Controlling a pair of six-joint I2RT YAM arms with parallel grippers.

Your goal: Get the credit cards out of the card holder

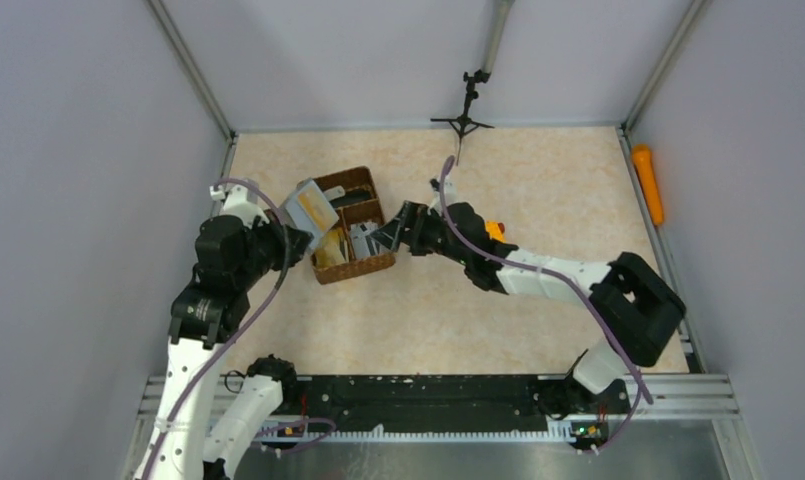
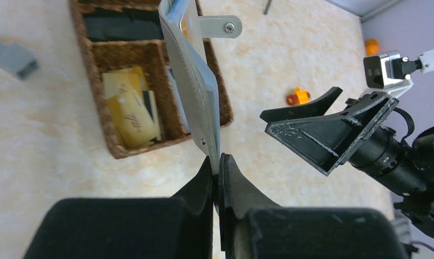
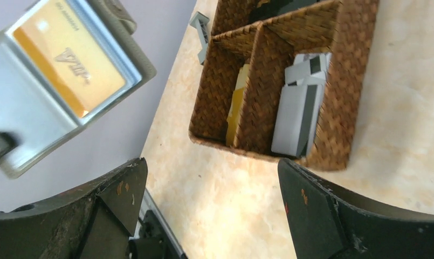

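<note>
A light grey card holder (image 2: 190,81) with a snap strap stands up from my left gripper, whose fingers are shut on its lower edge. Seen from above, the holder (image 1: 310,212) hangs over the left side of the basket. A yellow card (image 3: 71,51) shows in its clear pocket in the right wrist view. My right gripper (image 1: 402,228) is open at the basket's right side, with nothing between its fingers. Inside the woven basket (image 1: 355,268), yellow cards (image 2: 129,110) lie in one compartment and grey cards (image 3: 298,108) in another.
Dark items (image 1: 352,197) lie in the basket's back compartment. A grey connector-like object (image 2: 15,58) rests left of the basket. A small orange toy (image 1: 494,230) sits behind the right arm. Open table lies in front of the basket and at the right.
</note>
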